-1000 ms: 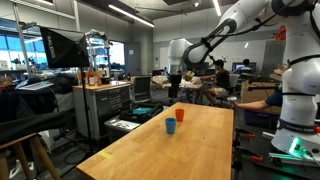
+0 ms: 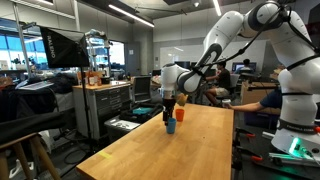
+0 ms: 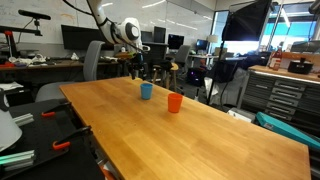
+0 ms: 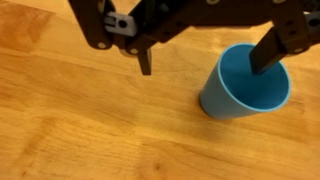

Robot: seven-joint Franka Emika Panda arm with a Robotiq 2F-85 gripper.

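Observation:
A blue cup (image 2: 171, 127) stands upright on the wooden table, with an orange-red cup (image 2: 179, 114) close by. Exterior view 2 shows the blue cup (image 3: 147, 91) left of the orange-red cup (image 3: 175, 102). My gripper (image 2: 169, 113) points down just above the blue cup. In the wrist view the gripper is open, its fingers wide apart. One of its fingers (image 4: 265, 55) overlaps the mouth of the blue cup (image 4: 245, 85); whether it reaches inside, I cannot tell. Bare wood lies beneath the other finger. The orange-red cup is outside the wrist view.
Most of the wooden table (image 3: 200, 145) is clear around the cups. A black softbox lamp (image 2: 64, 48) stands beyond the table's left side. Drawers (image 3: 285, 95) stand past its edge in exterior view 2.
My gripper has come down from well above the table to just over the blue cup. Both cups have kept their places.

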